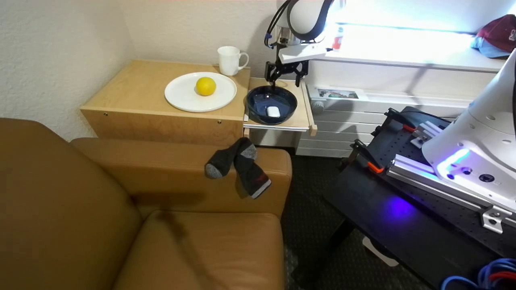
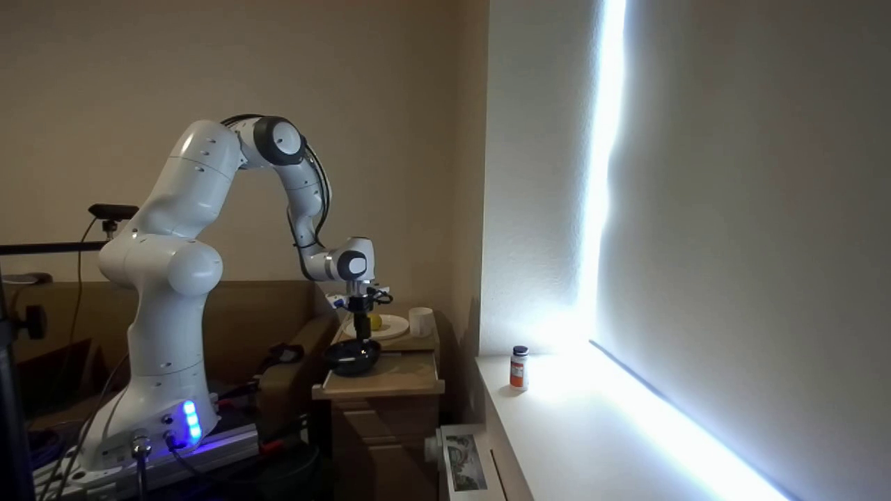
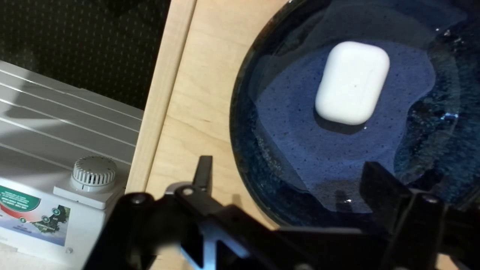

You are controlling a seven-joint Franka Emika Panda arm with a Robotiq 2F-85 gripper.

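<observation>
A dark blue glazed bowl (image 1: 257, 104) rests on the pulled-out wooden shelf (image 1: 300, 100) beside the cabinet. Inside it lies a small white rounded case (image 3: 353, 83), flat on the bowl's floor. My gripper is open, its fingers (image 3: 204, 173) wide apart and nothing between them. In the wrist view one finger is over the bowl and the other lies outside its rim, over the shelf. Exterior view 1 has the gripper (image 1: 285, 83) above the bowl's far side, apart from the white case.
On the cabinet top (image 1: 145, 87) are a white plate (image 1: 179, 94) bearing a yellow ball-like fruit (image 1: 206, 86), and a white mug (image 1: 228, 61). Dark socks (image 1: 247, 169) lie over the sofa arm (image 1: 169, 159). A radiator (image 1: 333, 128) stands to the shelf's right, below the windowsill (image 1: 387, 50).
</observation>
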